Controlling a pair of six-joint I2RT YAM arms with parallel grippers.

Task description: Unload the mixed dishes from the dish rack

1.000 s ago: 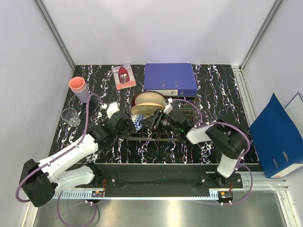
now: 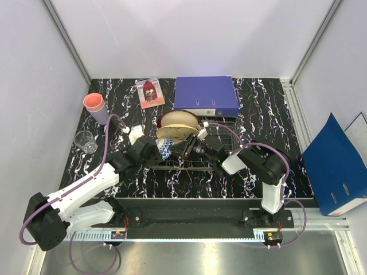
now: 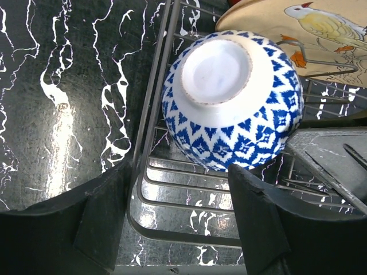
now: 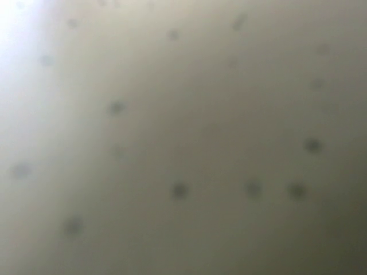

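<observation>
An upside-down blue-and-white bowl (image 3: 229, 114) lies in the wire rack (image 3: 143, 172) beside upright cream plates (image 2: 176, 130), one painted with a bird. My left gripper is open at the rack's left end, just short of the bowl. My right gripper (image 2: 186, 148) reaches in from the right; in the left wrist view its metal finger (image 3: 324, 157) meets the bowl's right side, its grip unclear. The right wrist view is only a blurred pale surface.
A pink-topped cup (image 2: 96, 109) and a clear glass (image 2: 85, 142) stand on the left of the marble counter. A blue binder (image 2: 205, 91) lies behind the rack.
The right arm's rear part has shifted left and slightly toward the back, and the bowl and plates have edged slightly left. The left arm looks unchanged.
</observation>
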